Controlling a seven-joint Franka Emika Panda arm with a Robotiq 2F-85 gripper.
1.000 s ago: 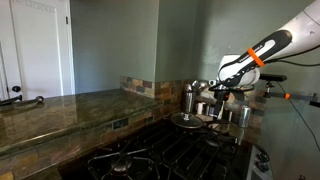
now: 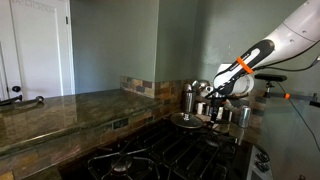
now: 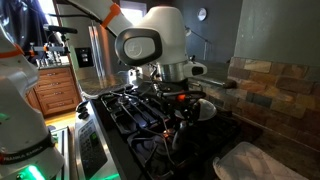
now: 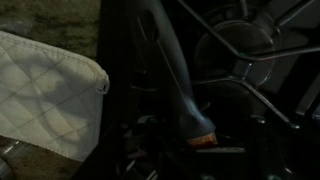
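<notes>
In exterior view 1 my gripper (image 2: 214,113) points down over the far end of the black stove (image 2: 160,150). A pan with a pale lid (image 2: 186,120) stands beside it on the burners. Exterior view 2 shows my gripper (image 3: 180,128) low over the grates, in front of the pan (image 3: 203,109). From the wrist, a dark handle (image 4: 172,65) runs down toward the fingers, with an orange-brown patch (image 4: 203,141) at its lower end. The fingers are lost in shadow at the bottom, so their gap and any contact with the handle are unclear.
A white quilted pad (image 4: 50,95) lies on the counter beside the stove. Metal canisters (image 2: 189,98) and several bottles stand near the back wall. Burner grates (image 4: 245,60) flank the handle. The long counter (image 2: 70,115) is largely bare.
Over the last second the arm has come down, bringing my gripper lower toward the stove beside the pan. The pan looks unmoved.
</notes>
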